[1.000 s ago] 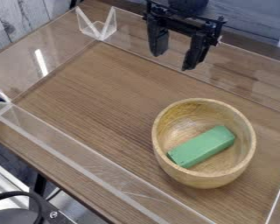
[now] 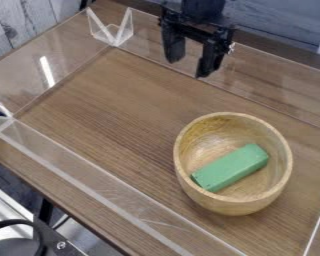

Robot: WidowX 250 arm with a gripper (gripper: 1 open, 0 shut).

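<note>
My black gripper (image 2: 192,52) hangs over the back middle of the wooden table, open, with its fingers pointing down. A green block (image 2: 231,167) lies in a round light-wood bowl (image 2: 195,193) at the front right, well in front of the gripper and apart from it.
A clear plastic V-shaped piece (image 2: 111,30) stands at the back left. Clear plastic strips run along the left and front of the table (image 2: 109,110), and black cables lie at the lower left corner. The middle and left of the surface are bare.
My gripper has moved a little to the left and up toward the back, and its angle has changed. The bowl and green block have not moved.
</note>
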